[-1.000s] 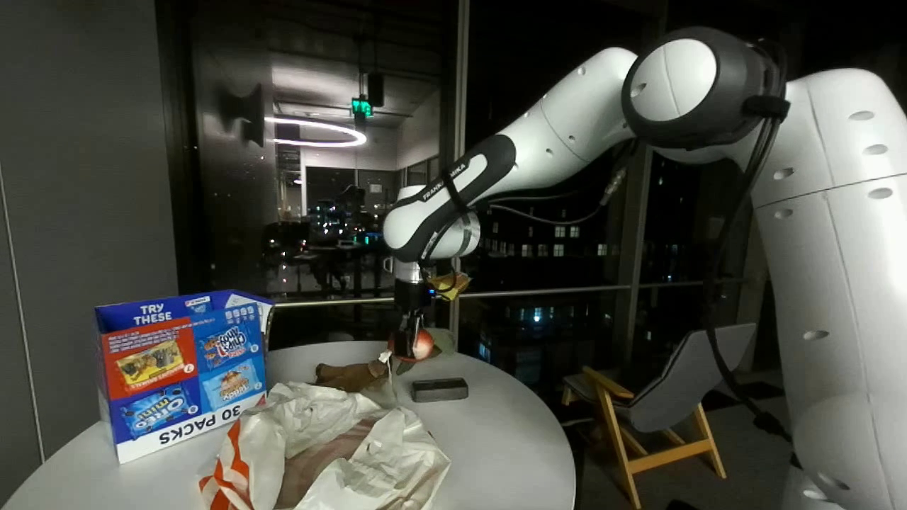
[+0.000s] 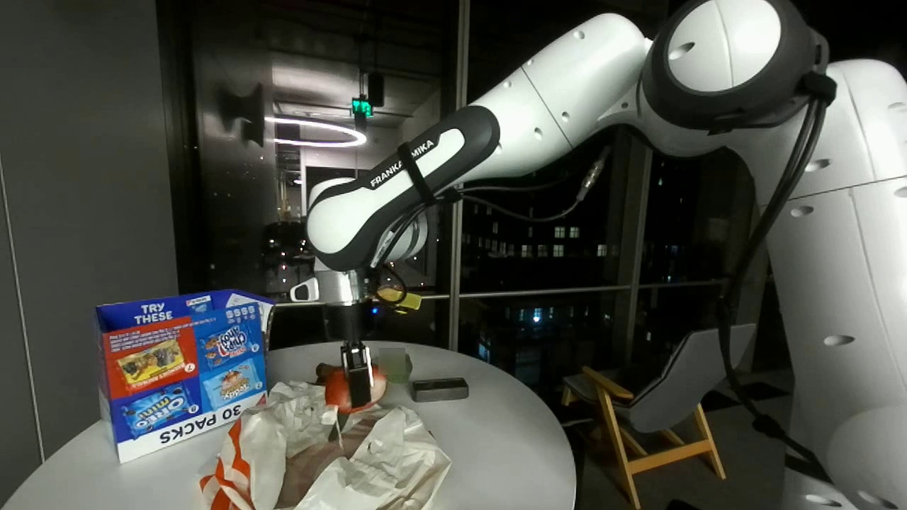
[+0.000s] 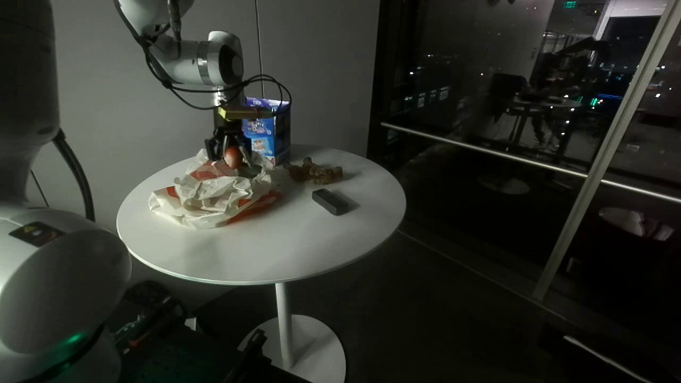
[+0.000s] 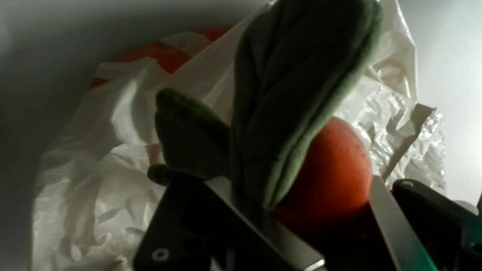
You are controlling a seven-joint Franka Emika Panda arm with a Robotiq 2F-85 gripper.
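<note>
A plush toy with a round red body (image 4: pixel 339 165) and dark green leaves (image 4: pixel 293 95) sits at my gripper (image 2: pixel 361 401), which is shut on it. In the wrist view the red body shows between the fingers, and the leaves cover part of the scene. Below lies a crumpled white and orange bag (image 2: pixel 395 459), its opening facing up. In the second exterior view the red toy (image 3: pixel 233 157) is low over the bag's far side. Whether it touches the bag, I cannot tell.
A blue snack box (image 2: pixel 183 374) stands at the table's left in the first exterior view. A dark grey block (image 3: pixel 330 201) and a brown plush toy (image 3: pixel 314 172) lie beyond the bag. The round white table (image 3: pixel 268 255) is clear near its front edge.
My gripper has carried the red toy left in the first exterior view, from near the grey block to over the bag. The bag, box and block have stayed put.
</note>
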